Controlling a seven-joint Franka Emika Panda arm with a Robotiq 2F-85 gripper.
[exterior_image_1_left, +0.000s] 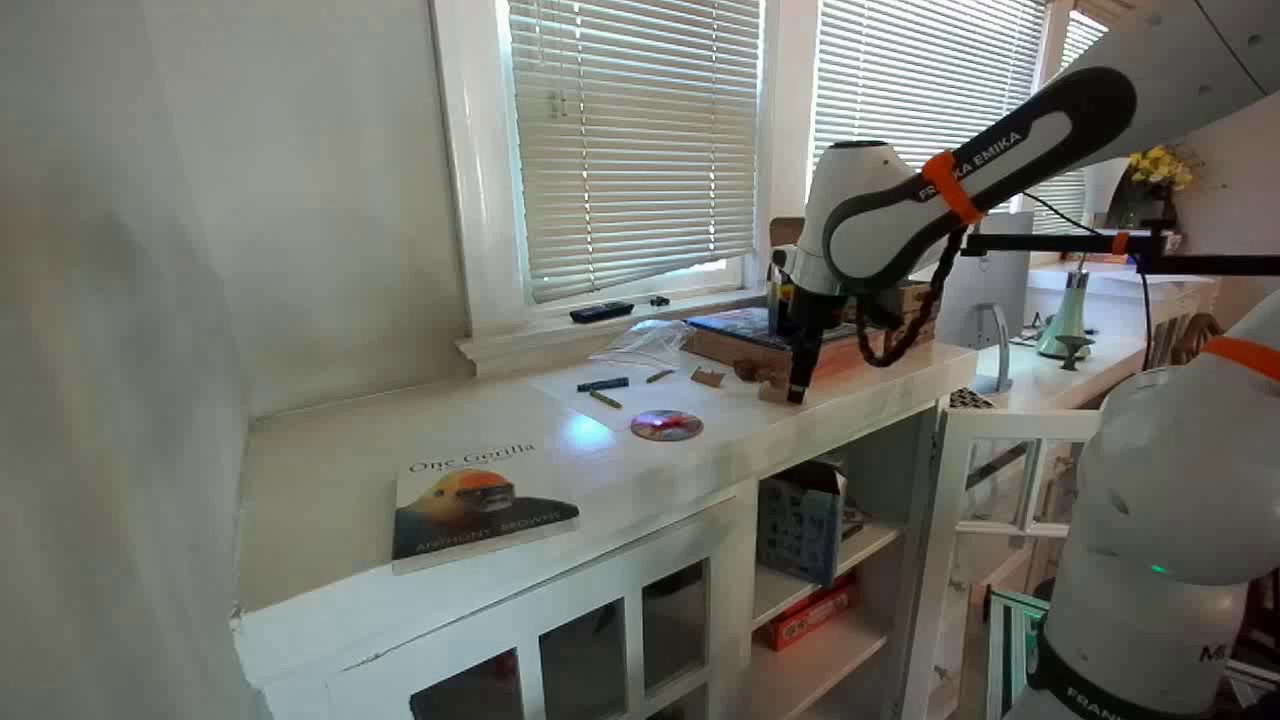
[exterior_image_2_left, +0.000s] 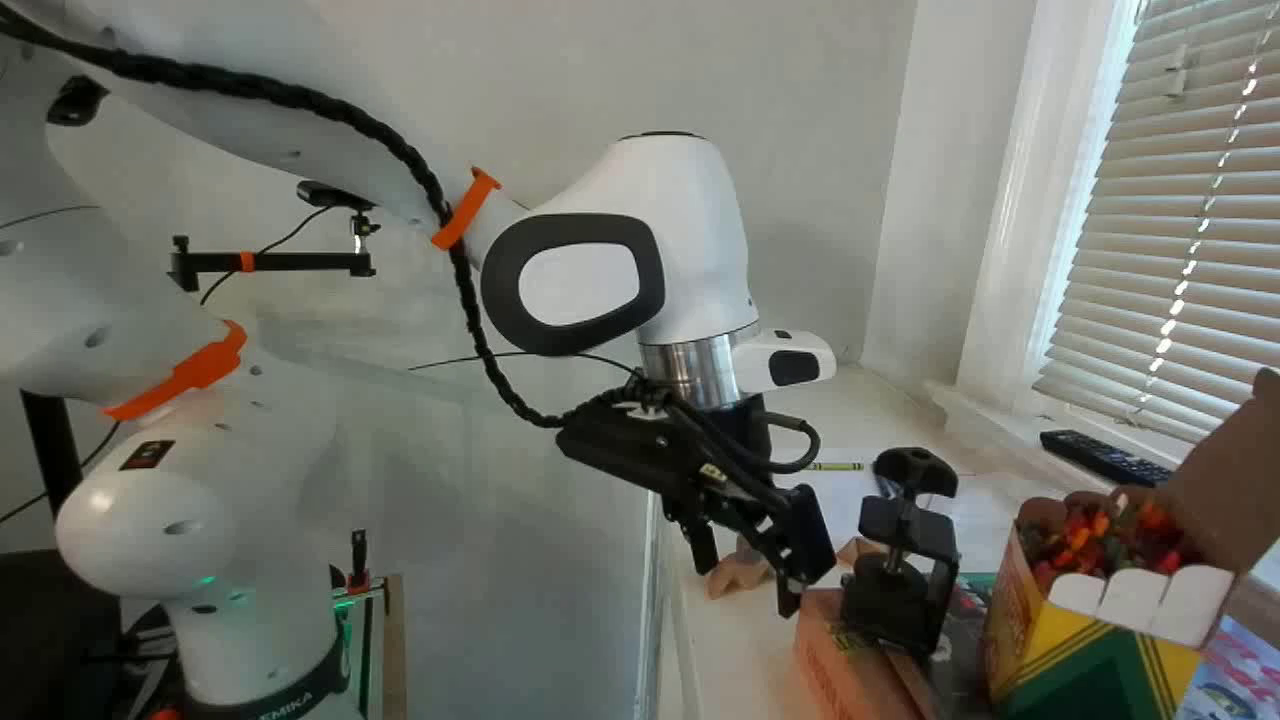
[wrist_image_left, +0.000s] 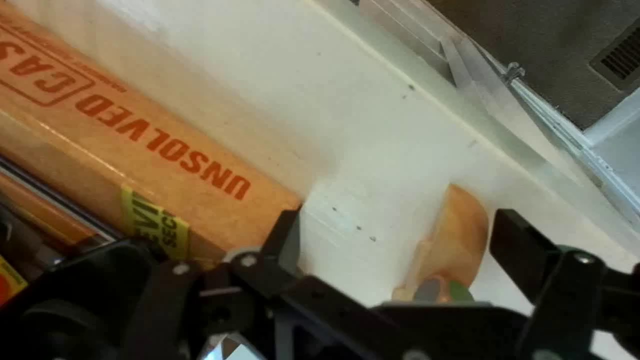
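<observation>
My gripper stands open low over the white countertop (wrist_image_left: 360, 132), its fingers wide apart. Between them, nearer the right finger (wrist_image_left: 516, 249) in the wrist view, lies a curved tan-brown piece (wrist_image_left: 460, 237) of wood; its lower part is hidden by the gripper. Close by the left finger (wrist_image_left: 285, 237) is the corner of a brown box (wrist_image_left: 162, 141) lettered "UNSOLVED". Exterior view 1 has the gripper (exterior_image_1_left: 799, 392) near the counter's front edge, and exterior view 2 shows it (exterior_image_2_left: 746, 581) left of a black clamp (exterior_image_2_left: 902, 552).
A crayon box (exterior_image_2_left: 1080, 636) stands beside the clamp. Further along the counter lie a shiny disc (exterior_image_1_left: 667, 425), a dark marker (exterior_image_1_left: 602, 385), a clear plastic bag (exterior_image_1_left: 642, 341) and a book (exterior_image_1_left: 480, 504). Below, an open cabinet holds a patterned box (exterior_image_1_left: 800, 526). Bare counter surrounds the book.
</observation>
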